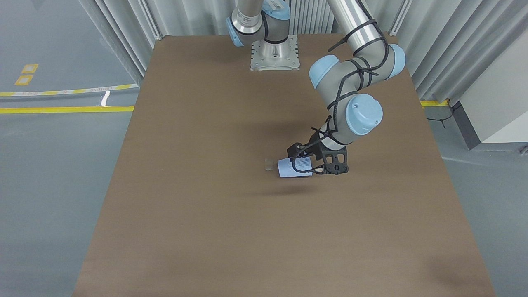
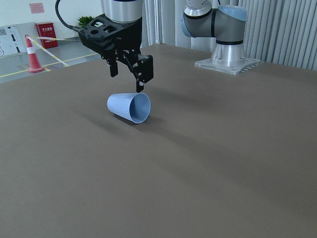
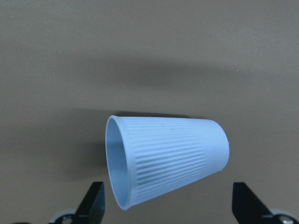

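Observation:
A light blue ribbed plastic cup (image 3: pixel 168 156) lies on its side on the table, its mouth and tapered body clear in the wrist view; in the left view the cup (image 2: pixel 121 105) sits just below my gripper (image 2: pixel 127 78). The gripper stands open above it, fingertips apart with nothing between them, one at each lower side of the wrist view. In the front view my gripper (image 1: pixel 317 158) partly covers the cup (image 1: pixel 289 169).
The brown tabletop (image 1: pixel 208 213) is otherwise largely clear. The base of my own arm (image 1: pixel 274 62) stands at the back edge, with curtains behind it.

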